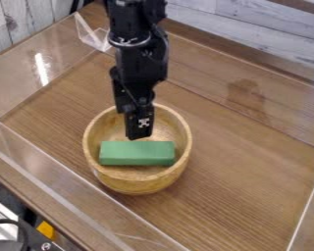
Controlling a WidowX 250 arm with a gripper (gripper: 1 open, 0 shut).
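A round wooden bowl point(136, 173) sits on the wooden table, with a green rectangular block point(136, 152) lying inside it toward the front. My black gripper point(133, 125) hangs from the top centre, pointing down over the back part of the bowl, just behind the green block. It stands open, and I see nothing held in it.
The wooden table point(238, 167) is clear to the right and left of the bowl. Pale walls or boards edge it at the back and left. A black cable and a small yellow object are at the lower left corner.
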